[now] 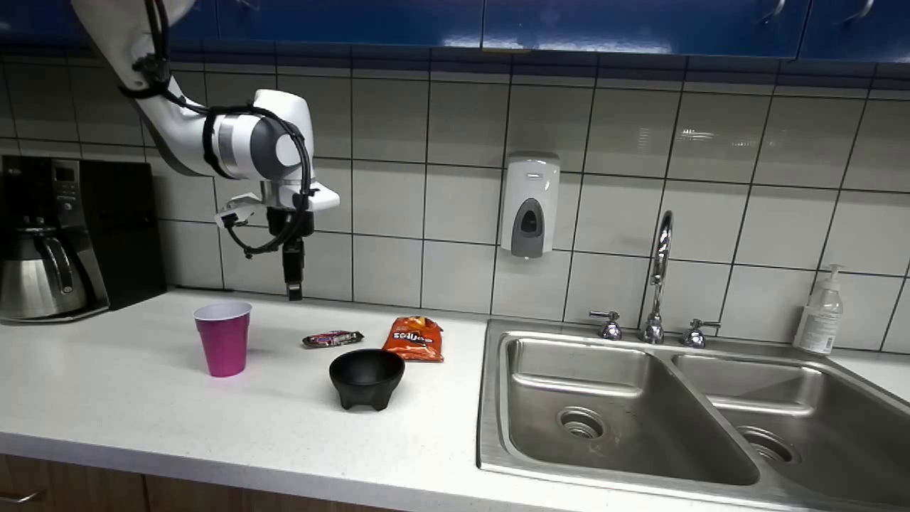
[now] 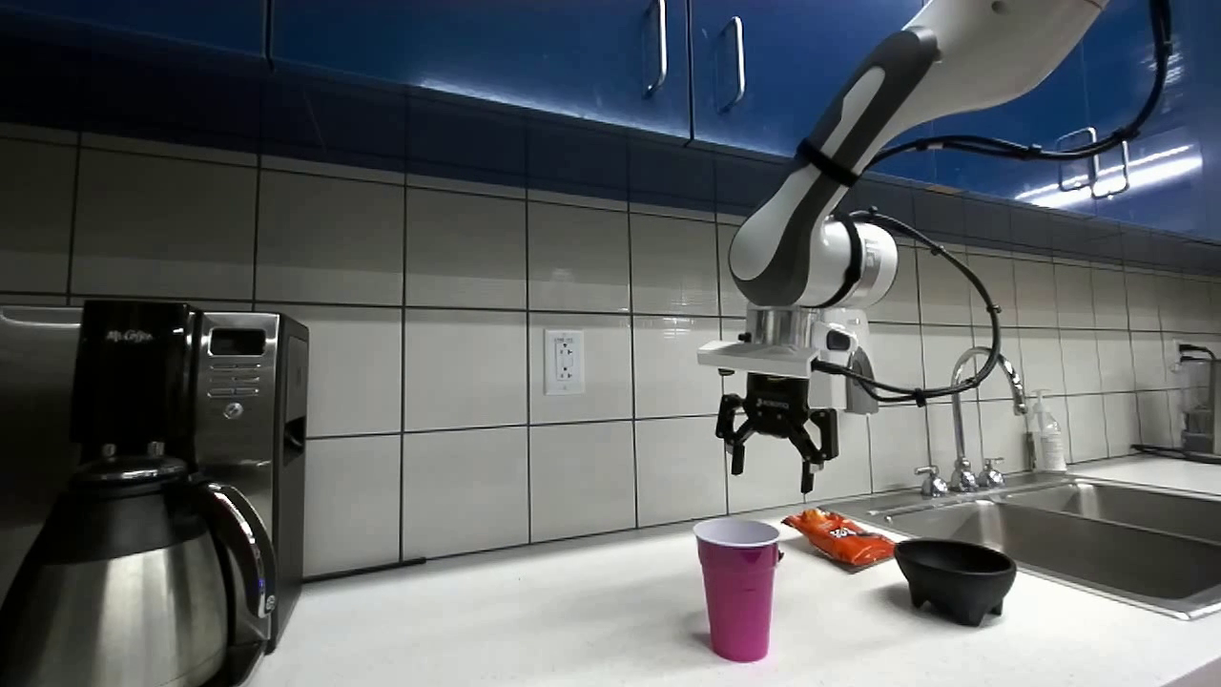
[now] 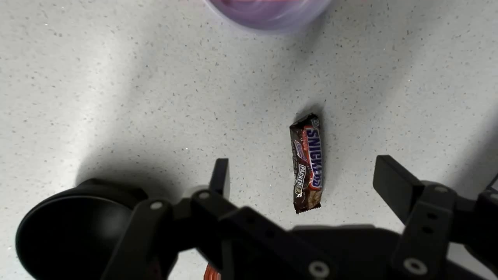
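Note:
My gripper [image 2: 773,475] hangs in the air over the counter, its fingers spread wide with nothing between them. In the wrist view a dark Snickers bar [image 3: 308,163] lies flat on the counter below, in line with the gap between the fingertips. The pink cup [image 1: 225,345] stands upright left of the bar in exterior view 1; only part of its rim shows in the wrist view. A black three-legged bowl [image 1: 367,375] sits in front of an orange chip bag [image 1: 414,338], to the right of the bar. From the second exterior side the cup hides nearly all of the bar.
A steel double sink [image 1: 627,409] with a tall faucet [image 1: 658,273] takes up the counter's right side. At the far left stands a coffee maker [image 2: 189,504]. Tiled wall runs behind, blue cabinets [image 1: 350,21] above. The counter [image 1: 111,384] in front of the cup is clear.

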